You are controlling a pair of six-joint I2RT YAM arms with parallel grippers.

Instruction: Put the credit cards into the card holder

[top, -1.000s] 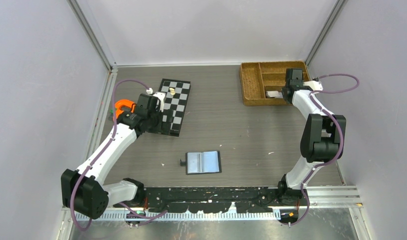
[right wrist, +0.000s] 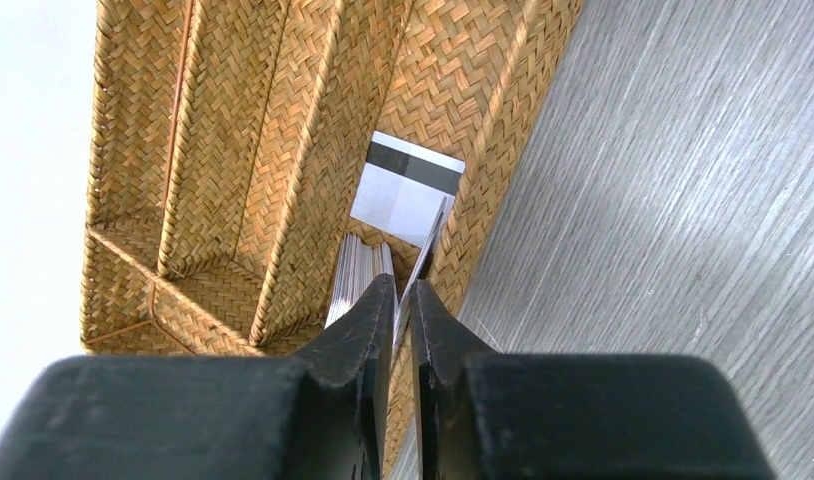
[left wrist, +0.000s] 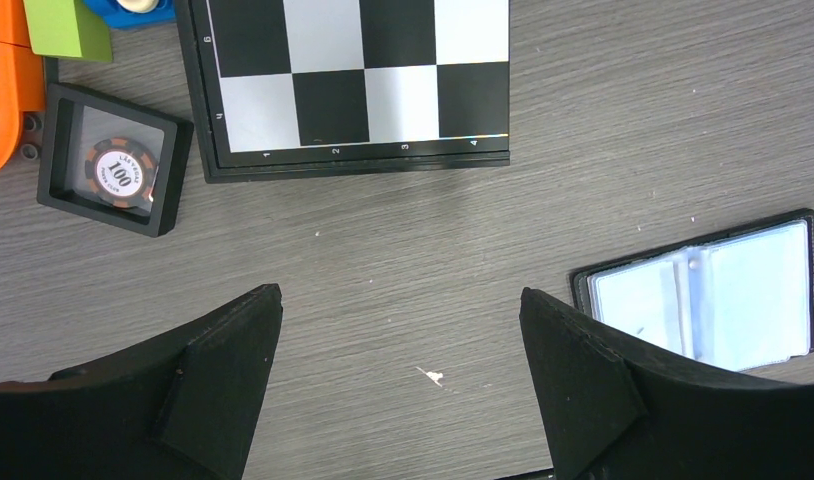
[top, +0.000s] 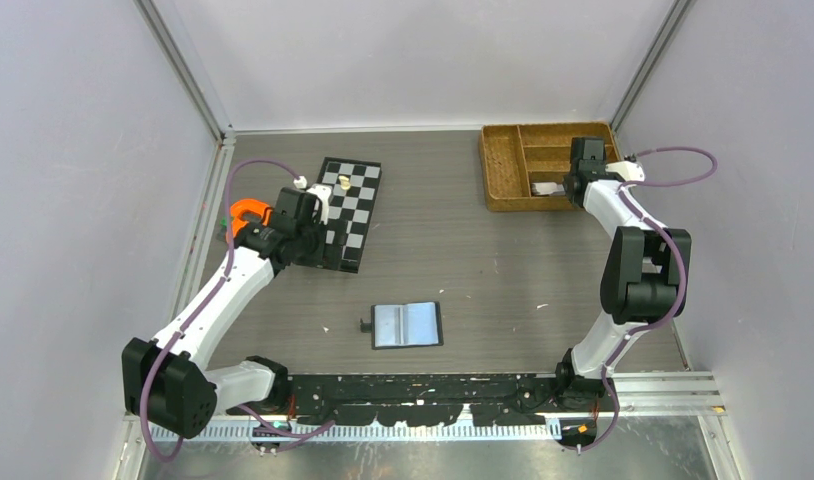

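In the right wrist view my right gripper is shut on a thin white card [right wrist: 423, 250], seen edge-on against the wall of the woven basket [right wrist: 508, 110]. A second card [right wrist: 408, 188] with a dark stripe lies flat in the same compartment. Several more cards [right wrist: 358, 265] stand packed on edge beside my fingertips. The card holder [top: 407, 325], black-edged with clear sleeves, lies spread open near the front middle of the table. Over by the chessboard my left gripper hangs open, only bare table between its fingers.
The chessboard [top: 350, 215] lies at left, with an orange object [top: 245, 213] beside it. A small black box with a poker chip [left wrist: 120, 172] sits near them. Between holder and basket the table is clear. Basket dividers [right wrist: 303, 165] rise close to the right gripper.
In the top view, the white patch of cards in the basket looks slightly different near the right gripper. Both arms look to be in the same place.
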